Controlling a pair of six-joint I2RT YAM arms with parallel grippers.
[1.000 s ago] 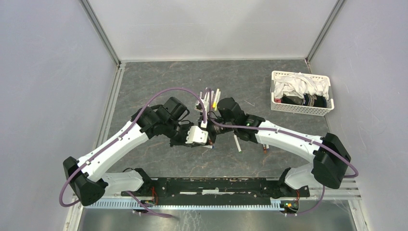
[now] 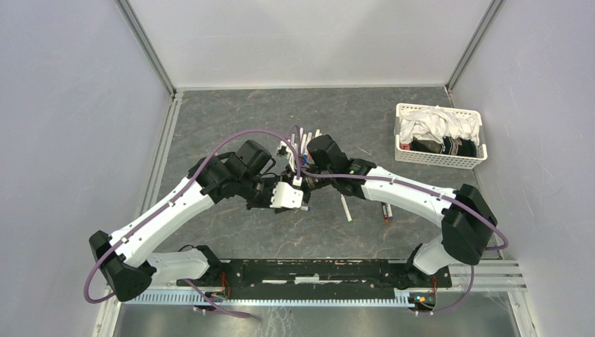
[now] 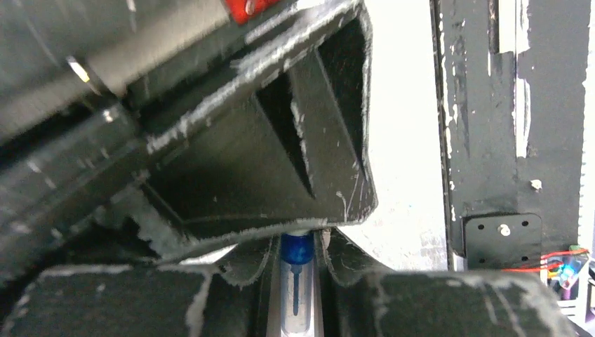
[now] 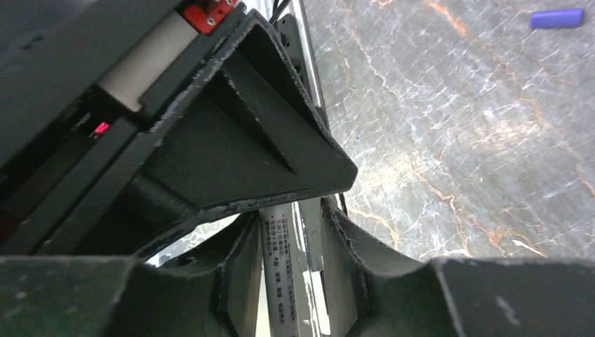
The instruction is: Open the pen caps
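Observation:
In the left wrist view, a clear pen-like piece (image 3: 296,302) with a blue band (image 3: 297,248) stands in the narrow gap of my left gripper. Its fingers flank it closely; whether they grip it I cannot tell. Through the gap of my right gripper, which is open, a grey shaft with dark printed marks (image 4: 278,267) shows, nearer one finger. Both grippers meet near the table's middle in the top view, where the arms hide most of the pen. A blue-violet cap (image 4: 556,18) lies on the table in the right wrist view.
Several pens lie behind the grippers, partly hidden by the right arm. A white pen (image 2: 346,208) and a darker pen (image 2: 385,213) lie to the right. A white basket (image 2: 438,160) holding cloth stands at the back right. The table's back left is clear.
The right arm has shifted left and slightly toward the back, its gripper now tight against the left one. The left arm has barely moved.

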